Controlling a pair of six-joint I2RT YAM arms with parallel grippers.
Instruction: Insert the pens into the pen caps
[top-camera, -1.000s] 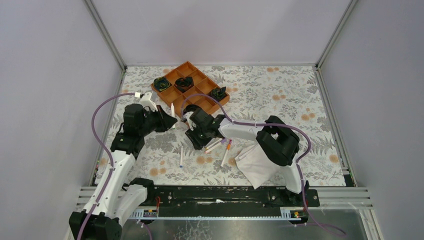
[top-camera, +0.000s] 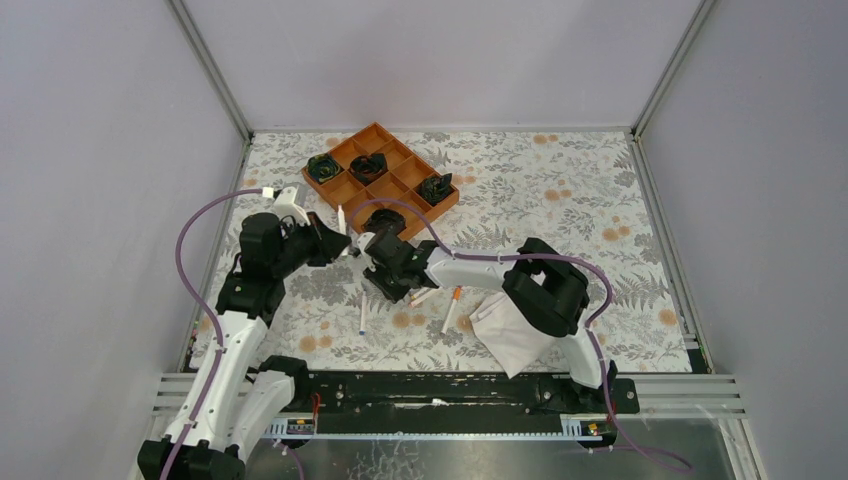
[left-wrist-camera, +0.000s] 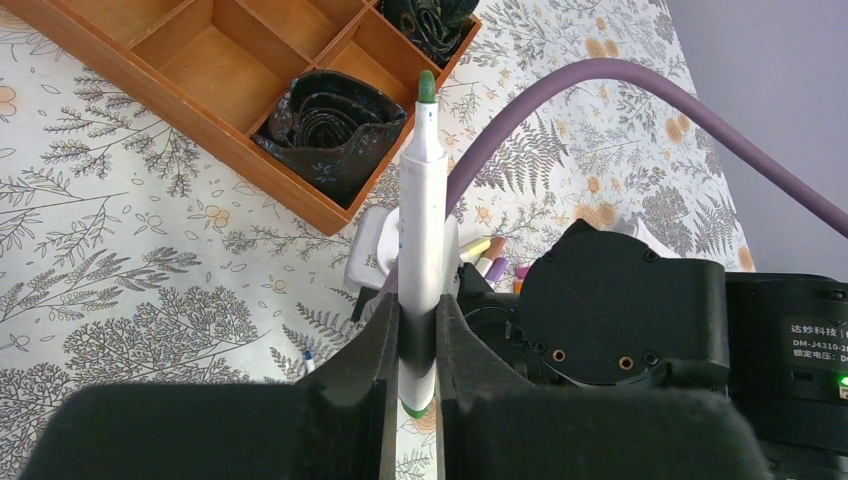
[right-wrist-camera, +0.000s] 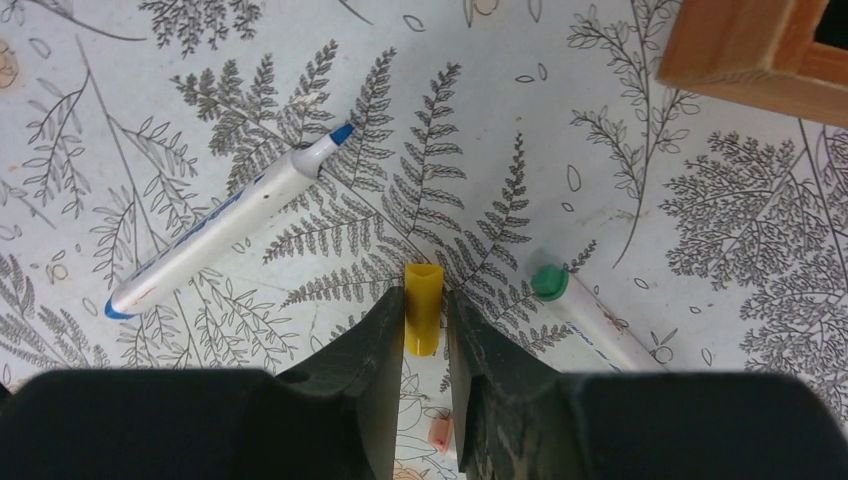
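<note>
My left gripper is shut on a white pen (left-wrist-camera: 422, 200) near its lower end. The pen stands upright with its green tip (left-wrist-camera: 427, 88) bare and pointing up. Over the table beside it, my right gripper (top-camera: 385, 290) points down with its fingers parted. A yellow cap (right-wrist-camera: 423, 310) shows between its fingertips, its rimmed end facing up the right wrist view. A blue-tipped pen (right-wrist-camera: 230, 225) lies uncapped on the table, left of the right gripper there. To the right lies another pen with a green end (right-wrist-camera: 600, 322).
A wooden divided tray (top-camera: 376, 130) holding dark cloth pieces stands at the back. Near the right gripper lie several pens, one orange-ended (top-camera: 451, 310). A white cloth (top-camera: 515, 335) lies at front right. The table's right side is otherwise clear.
The right arm has shifted slightly left and toward the front in the top view. Its gripper now covers more of the pens. The left arm and its pen have moved slightly left.
</note>
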